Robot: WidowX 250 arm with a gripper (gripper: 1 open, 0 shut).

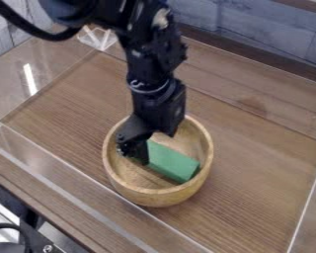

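A round wooden bowl (188, 188) sits on the table in the camera view, holding a green rectangular block (174, 168). My black gripper (137, 148) reaches down from above into the left back part of the bowl, open, its fingertips low by the block's left end. Whether they touch the block is hard to tell, and the gripper hides part of the block and of the bowl's back rim.
The wooden tabletop (253, 99) is clear to the right and to the left of the bowl. Grey edges border the table at the back and left, and a black cable lies at the lower left.
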